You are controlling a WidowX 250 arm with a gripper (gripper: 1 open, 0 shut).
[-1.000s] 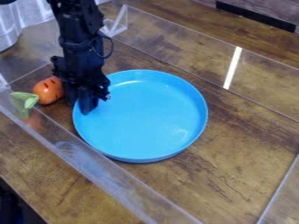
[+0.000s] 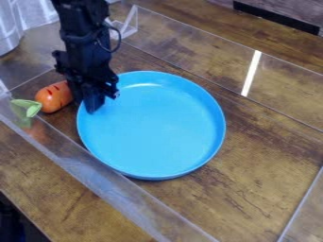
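Note:
A large round blue plate (image 2: 157, 128) lies on the wooden table. My black gripper (image 2: 91, 91) hangs down at the plate's upper-left rim, its fingertips at or just over that edge; whether they are open or shut on the rim is hidden. A toy carrot (image 2: 53, 95), orange with a pale green top, lies just left of the gripper and plate.
Clear plastic barriers edge the work area, one running diagonally along the lower left. A white crumpled item (image 2: 10, 24) is at the top left. The wooden table (image 2: 259, 142) is clear to the right and behind the plate.
The plate has shifted slightly, its far edge now a little higher in view and its near edge lower. The gripper has moved very slightly; the carrot stays about where it was.

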